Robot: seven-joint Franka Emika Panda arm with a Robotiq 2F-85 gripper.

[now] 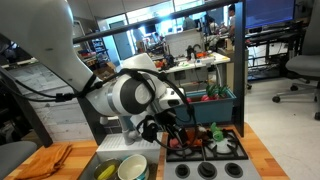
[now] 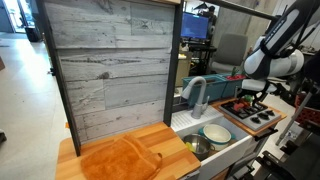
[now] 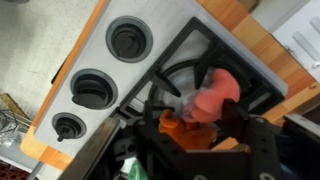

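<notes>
In the wrist view my gripper hangs over a burner of the small stove (image 3: 95, 60), its two dark fingers apart. A blurred pink object (image 3: 212, 93) lies between them, nearer the right finger. An orange object (image 3: 187, 132) sits just below it, partly hidden by the gripper. Whether either finger touches them I cannot tell. A green item (image 1: 217, 132) rests at the back of the stove, right of the gripper in exterior view 1. Three dark knobs (image 3: 128, 42) line the stove's front.
To the left of the stove is a sink with a pale pot (image 1: 132, 168) and a curved faucet (image 2: 200, 92). Behind the stove stands a blue-green bin (image 1: 210, 108) of red and green items. An orange cloth (image 2: 118, 158) lies on the wooden counter (image 2: 172, 140).
</notes>
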